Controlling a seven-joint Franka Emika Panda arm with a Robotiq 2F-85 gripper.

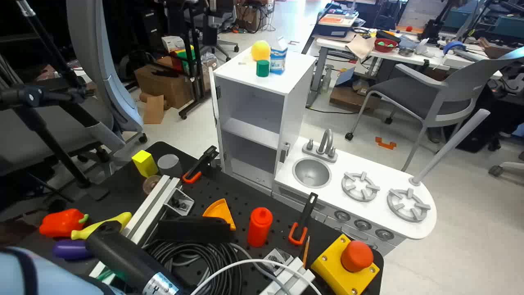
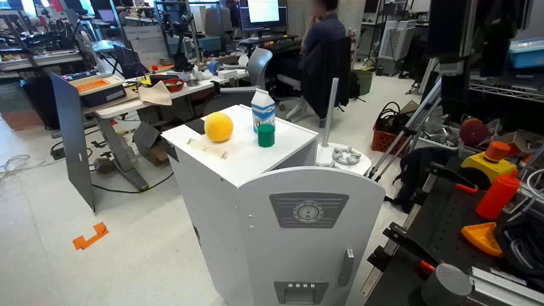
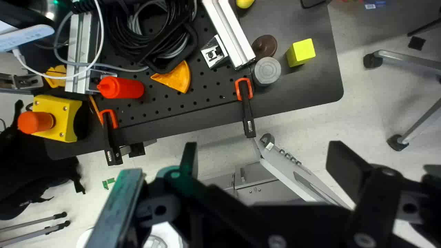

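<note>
My gripper stands open in the wrist view, its two dark fingers wide apart and nothing held between them. Beyond the fingers are the floor and the swung-out door (image 3: 304, 173) of the toy fridge. In the first exterior view the white toy fridge (image 1: 250, 105) is open, its two shelf spaces bare. On its top sit a yellow ball (image 1: 260, 50), a green cylinder (image 1: 263, 68) and a blue-and-white milk carton (image 1: 278, 58). The fridge door (image 2: 311, 245) faces the second exterior view. The gripper cannot be made out in either exterior view.
A black pegboard table (image 3: 202, 97) carries a red bottle (image 3: 122, 87), an orange wedge (image 3: 175, 78), a yellow block (image 3: 300, 52), a grey cylinder (image 3: 267, 71) and coiled cables. Clamps (image 3: 246, 105) jut past its edge. A toy sink (image 1: 312, 172) and burners adjoin the fridge.
</note>
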